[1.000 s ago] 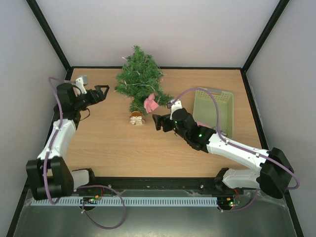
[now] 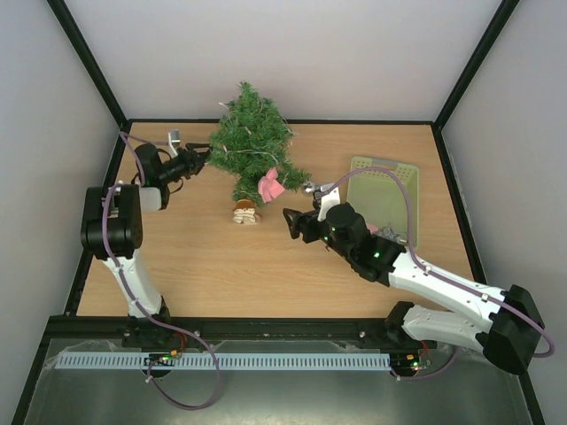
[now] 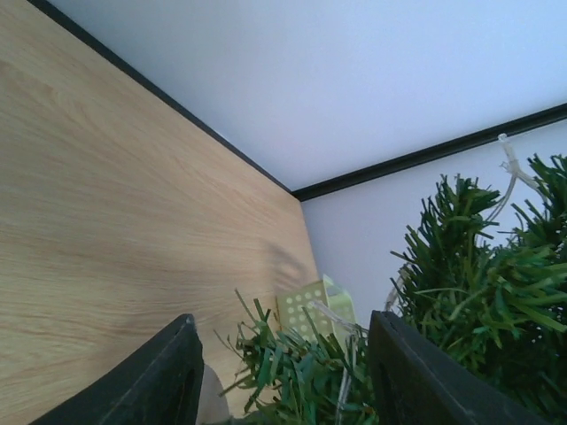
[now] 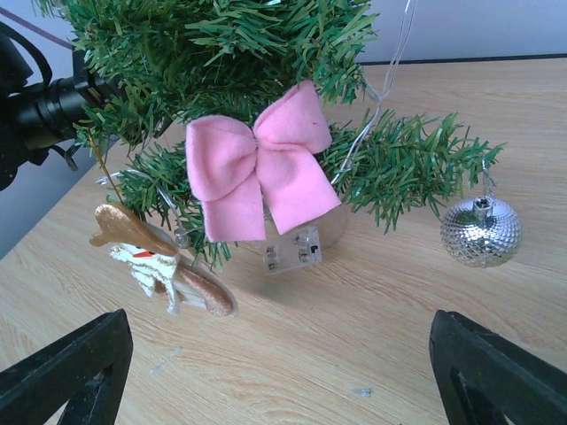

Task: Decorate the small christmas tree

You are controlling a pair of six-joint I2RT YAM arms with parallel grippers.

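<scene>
The small tree (image 2: 252, 142) stands at the back middle with a pink bow (image 4: 257, 168), a hanging wooden ornament (image 4: 159, 266) and a silver ball (image 4: 478, 232). My left gripper (image 2: 202, 152) is at the tree's left side; in the left wrist view its part-open fingers stand around a branch (image 3: 275, 359), and whether they grip it is unclear. My right gripper (image 2: 297, 223) hangs open in front of the tree's lower right, nothing between its fingers.
A green basket (image 2: 383, 190) with a few items at its lower end stands at the right. The front middle of the table is clear.
My left gripper has moved toward the back and right, up to the tree's branches. The right arm has shifted slightly toward the front right.
</scene>
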